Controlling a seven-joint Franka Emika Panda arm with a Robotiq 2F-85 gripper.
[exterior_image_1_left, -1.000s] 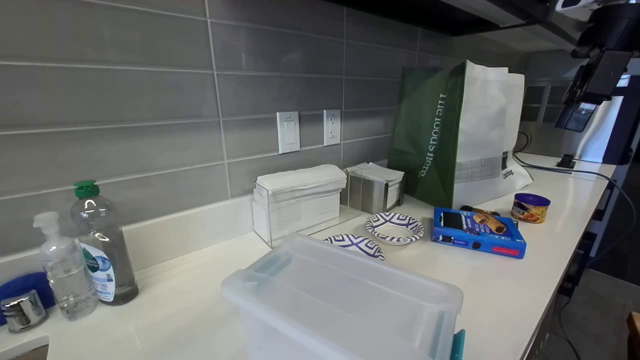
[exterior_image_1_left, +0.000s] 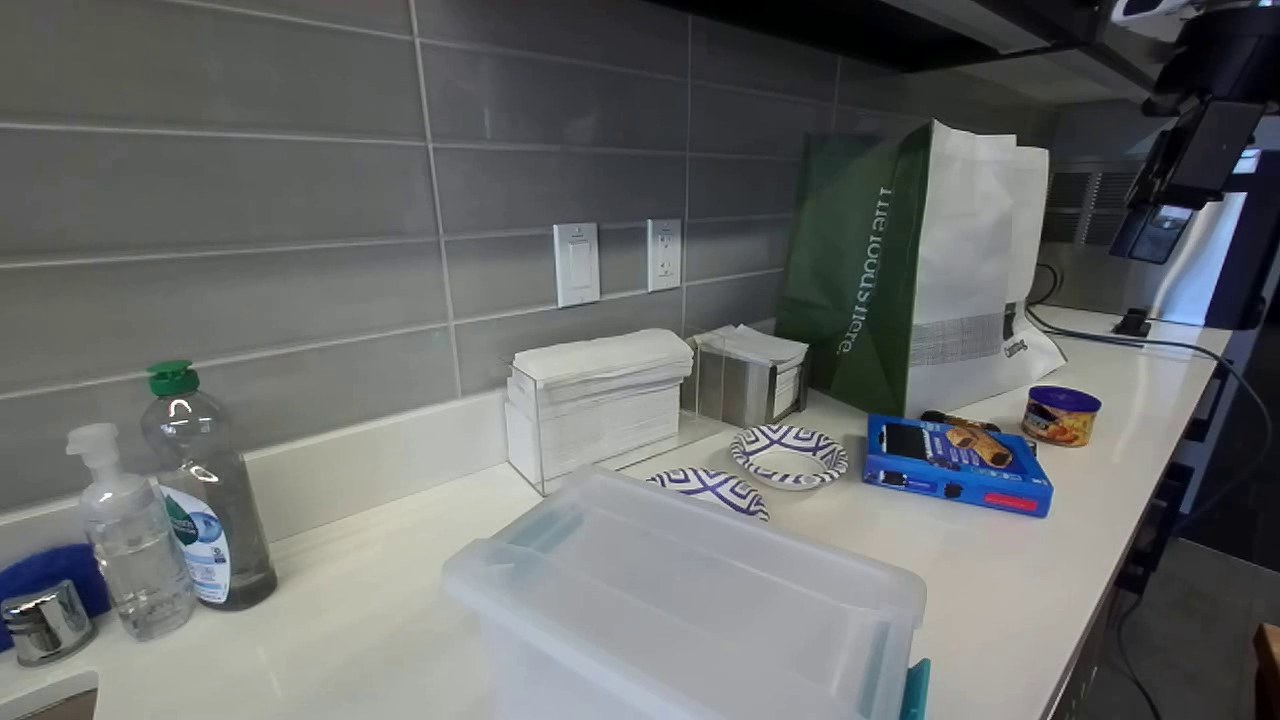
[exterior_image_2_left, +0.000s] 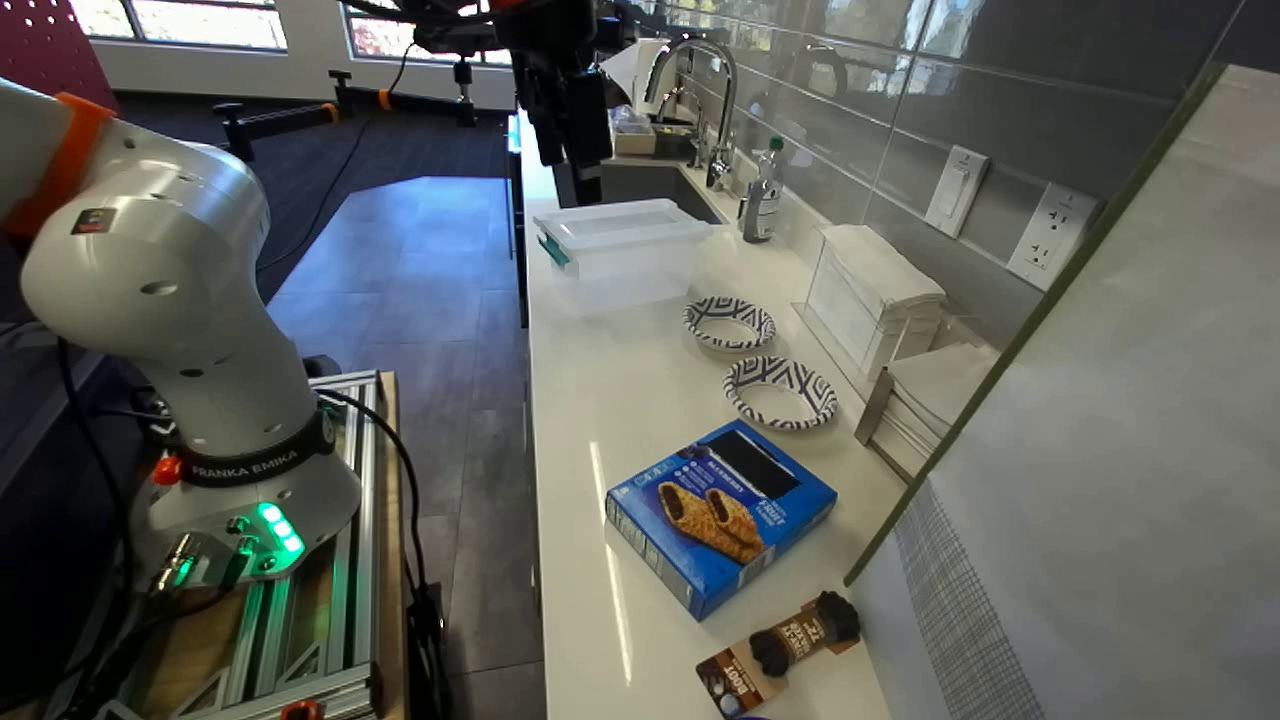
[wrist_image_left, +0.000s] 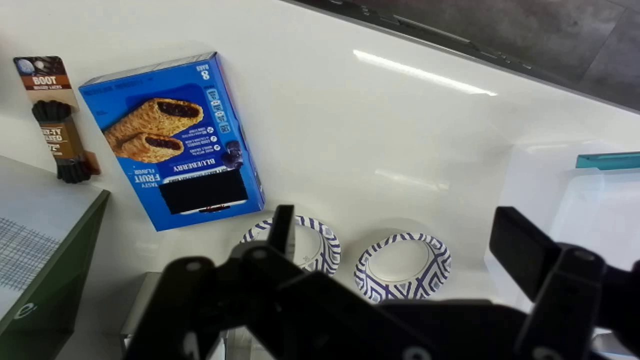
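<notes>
My gripper hangs high above the counter, its fingers wide apart and nothing between them. Below it in the wrist view are two bowls with blue-and-white patterned rims: one bowl (wrist_image_left: 403, 290) lies within the gap, and the other bowl (wrist_image_left: 328, 247) is partly covered by a finger (wrist_image_left: 280, 228). A blue box of blueberry bars (wrist_image_left: 174, 141) lies flat on the counter. Beside it is a carded pack of dark boot laces (wrist_image_left: 57, 129). A round tub with a blue lid (exterior_image_1_left: 1060, 416) stands near the box in exterior view 1.
A lidded translucent bin (exterior_image_1_left: 696, 588) sits on the counter (exterior_image_2_left: 600, 396). Napkin holders (exterior_image_1_left: 600, 408) and a tall paper bag (exterior_image_1_left: 960, 264) stand along the wall. Soap bottles (exterior_image_1_left: 204, 492) are near the sink. Bare counter lies between box and bin on the front side.
</notes>
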